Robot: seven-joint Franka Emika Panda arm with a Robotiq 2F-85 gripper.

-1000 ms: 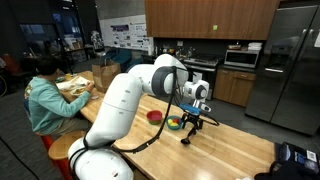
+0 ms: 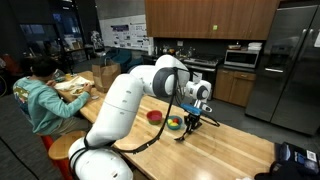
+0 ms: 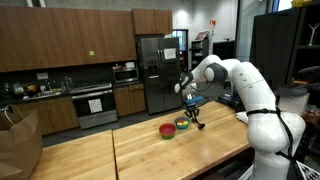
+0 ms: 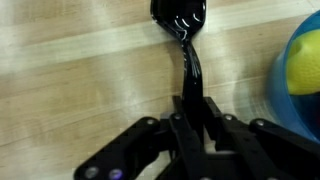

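Note:
A black spoon (image 4: pixel 186 45) with a wide head is seen from above in the wrist view, its handle running down into the fingers. My gripper is shut on that handle. In exterior view 1 the gripper (image 2: pixel 190 126) is low over the wooden table, with the spoon's dark head (image 2: pixel 180 138) just below and to its left. Whether the spoon touches the table cannot be told. Right beside the gripper, a blue bowl (image 4: pixel 283 100) holds something yellow (image 4: pixel 304 64).
A red bowl (image 3: pixel 167 131) stands near the blue bowl (image 3: pixel 181 123) on the table. Bare wood (image 2: pixel 215 150) lies in front and to the right. At the left of exterior view 1 a person (image 2: pixel 45 100) sits by the table.
The spoon's head has shifted slightly left and farther back in exterior view 1, and it looks turned. The arm has barely moved.

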